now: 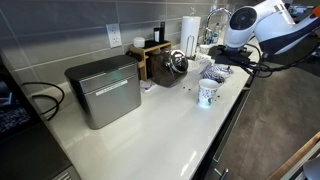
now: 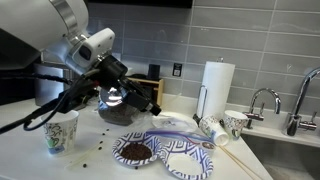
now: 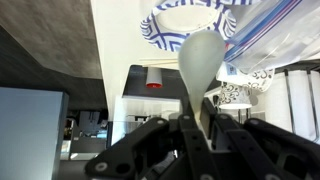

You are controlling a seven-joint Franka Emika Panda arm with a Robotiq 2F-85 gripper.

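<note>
My gripper is shut on a pale grey, spoon-like piece [image 3: 201,58] whose rounded end reaches out past the fingers in the wrist view. In exterior view 2 the gripper [image 2: 152,108] hangs above a blue-patterned plate [image 2: 118,147] with dark crumbly stuff on it. A second patterned plate [image 2: 207,168], its middle bare, lies to the right. The held piece cannot be made out in the exterior views.
A patterned cup [image 2: 60,133] stands at the left, with two more cups by the paper towel roll [image 2: 216,88]. A silver toaster-like box [image 1: 108,92] stands along the wall. The near counter [image 1: 140,145] is clear.
</note>
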